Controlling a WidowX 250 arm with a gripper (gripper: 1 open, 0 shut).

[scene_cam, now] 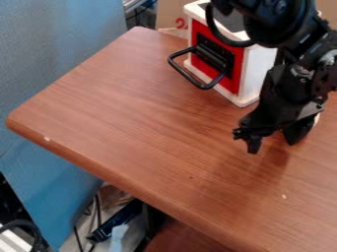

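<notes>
My black gripper (249, 136) hangs low over the wooden table (132, 138) on the right, fingers pointing down. Just behind it is a pale round object, mostly hidden by the arm. A white box with a red front (210, 59) stands at the back, with a black handle (179, 71) sticking out toward the left. Whether the fingers are open or shut is hard to make out.
The left and front of the tabletop are clear. A blue padded panel (46, 89) runs along the left side beyond the table edge, with cables below it. A cardboard box stands behind the white box.
</notes>
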